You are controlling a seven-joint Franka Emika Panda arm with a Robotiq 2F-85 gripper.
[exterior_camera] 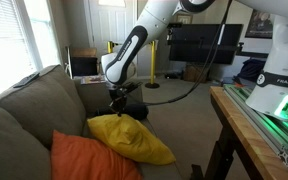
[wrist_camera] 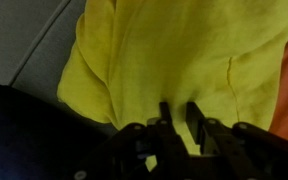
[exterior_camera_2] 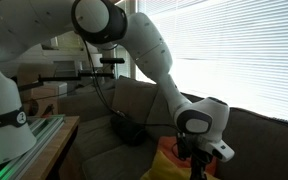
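A yellow pillow (exterior_camera: 132,137) lies on the sofa seat. My gripper (exterior_camera: 118,108) points down at its far end. In the wrist view the yellow fabric (wrist_camera: 229,45) fills most of the picture, creased and close beneath the fingertips (wrist_camera: 165,110). A narrow gap separates the two fingers of the gripper, which is partly open, with yellow fabric visible behind the gap. Whether the fingertips touch the cloth cannot be made out. In the second exterior view the gripper (exterior_camera_2: 197,165) reaches down in front of the pillows, its tips hard to see.
An orange pillow (exterior_camera: 89,158) sits beside the yellow one, toward the near end of the grey sofa (exterior_camera: 19,125). A dark rounded item (exterior_camera_2: 130,130) rests on the sofa near the arm. The wooden table (exterior_camera: 254,140) with the arm's base stands alongside.
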